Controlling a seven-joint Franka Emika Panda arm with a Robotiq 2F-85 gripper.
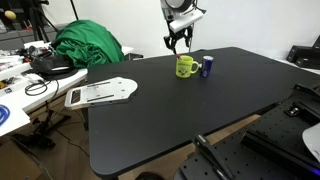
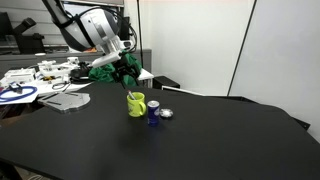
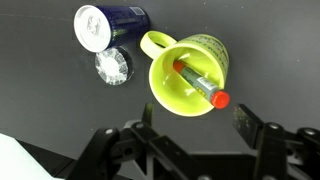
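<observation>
A yellow-green mug (image 3: 175, 93) stands upright on the black table, its handle pointing towards a blue can. A marker with a red cap (image 3: 220, 99) leans inside the mug, its capped end over the rim; it also shows as a thin stick in exterior view 2. My gripper hangs above the mug with its fingers well apart, one on each side of the marker's end in the wrist view. Nothing is held between them. In exterior view 1 the gripper (image 1: 179, 43) is just over the mug (image 1: 184, 68).
The blue can (image 3: 93, 28) stands close beside the mug, and a small silvery round object (image 3: 113, 66) lies by it. A white tray-like piece (image 1: 101, 92) rests at the table's left. The table's front half is clear.
</observation>
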